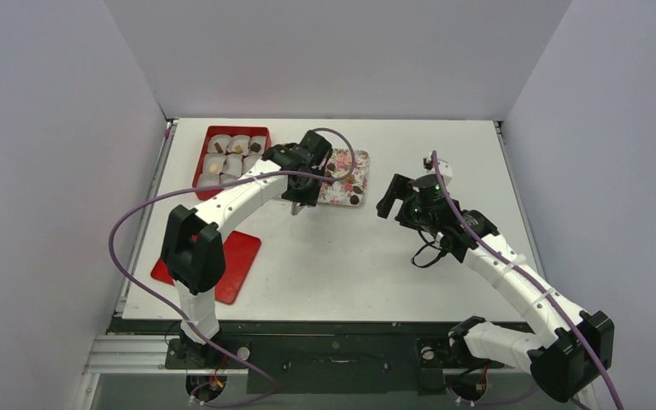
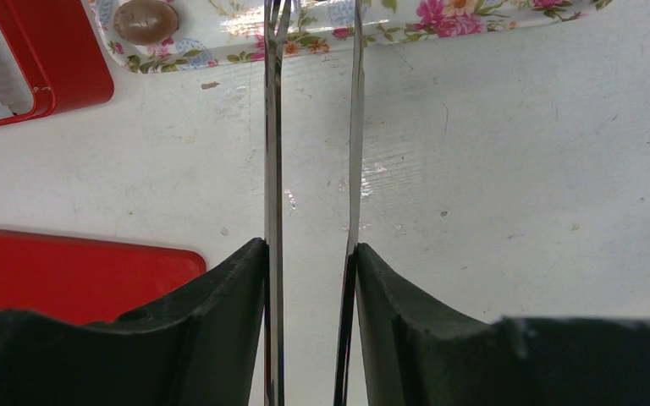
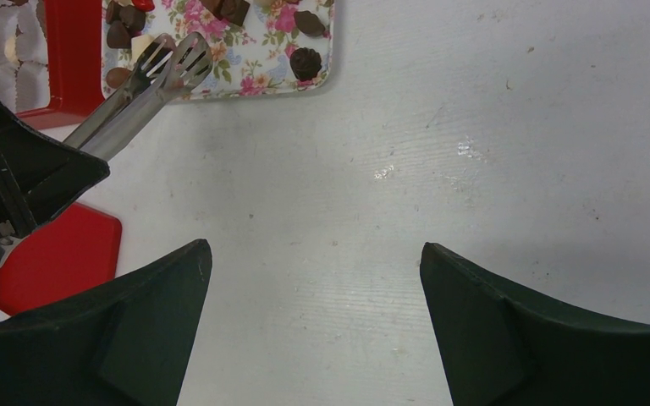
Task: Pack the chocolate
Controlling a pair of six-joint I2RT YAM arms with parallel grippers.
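My left gripper is shut on metal tongs [image 2: 272,169], whose two arms stand apart. The slotted tips [image 3: 193,61] are over or beside the left part of the floral tray [image 3: 258,91]; I cannot tell whether they touch anything. Chocolates lie on that tray, among them a brown round one [image 2: 145,21], a dark one [image 3: 305,63] and a pale one [image 3: 141,45] near the tips. Left of the tray, the red box [image 1: 207,143] has white paper cups, some holding chocolates. Farther right, my right gripper stands open and empty above bare table.
A red lid [image 1: 241,256] lies flat at the front left, partly beneath the left arm. Purple cables [image 1: 149,201] drape along both arms. The middle and right of the white table [image 1: 342,273] are clear.
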